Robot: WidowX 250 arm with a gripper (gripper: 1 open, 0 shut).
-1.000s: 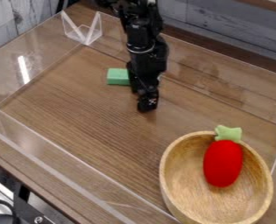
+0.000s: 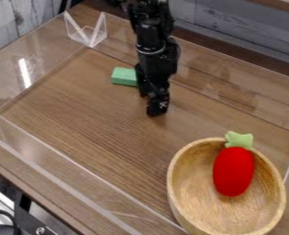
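The black arm [image 2: 153, 46] reaches down from the top of the camera view, its gripper [image 2: 155, 99] low over the wooden table beside a green block [image 2: 125, 76], which is partly hidden behind it. The fingers are dark and hard to make out. A red plush vegetable [image 2: 234, 172] with a green top rests in a wooden bowl [image 2: 191, 200] at the lower right.
The wooden table [image 2: 73, 128] is clear at the left and centre. Clear plastic pieces sit at its upper-left and left edges. A grey plank wall runs along the back.
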